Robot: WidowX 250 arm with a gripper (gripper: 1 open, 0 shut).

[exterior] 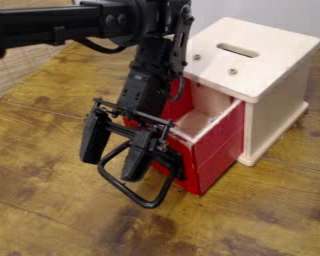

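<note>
My gripper (119, 150) hangs in front of a red drawer (219, 150) with a pale interior, pulled out from a white wooden cabinet (276, 80). A black U-shaped handle (143, 200) at the drawer's front sits just below and beside my fingers. The two black fingers appear apart; whether anything is between them is hard to make out, as dark parts overlap.
The cabinet has a slot and two round fittings on its top. Bare wooden floor (49, 190) is clear to the left and in front, and at the lower right.
</note>
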